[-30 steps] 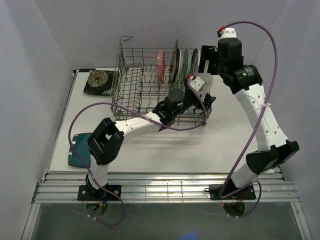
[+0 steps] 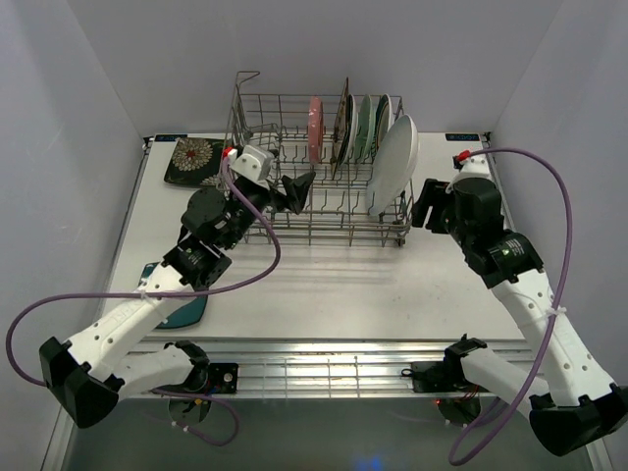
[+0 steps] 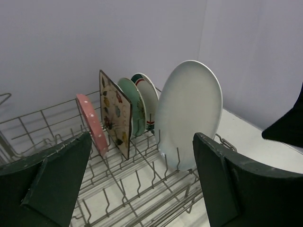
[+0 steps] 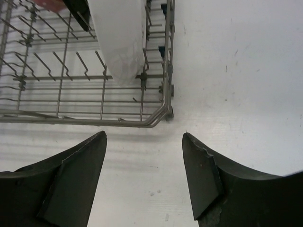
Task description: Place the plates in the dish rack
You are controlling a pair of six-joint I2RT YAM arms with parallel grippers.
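The wire dish rack (image 2: 324,235) holds a pink plate (image 2: 315,128), a patterned square plate (image 3: 116,113), green and white plates, and a large white plate (image 2: 392,167) at its right end. My left gripper (image 2: 294,191) is open over the rack's left-middle, nothing between its fingers. My right gripper (image 2: 432,206) stands open and empty beside the rack's front right corner. A dark square patterned plate (image 2: 192,162) lies left of the rack, and a teal plate (image 2: 182,314) lies at the front left, partly hidden by the left arm.
The counter (image 2: 334,294) is clear in front of the rack and to its right. Grey walls enclose the sides and back. A metal rail runs along the front edge.
My left gripper has moved left from the large white plate, and its arm has swung left. My right gripper has moved down toward the front, away from that plate's top.
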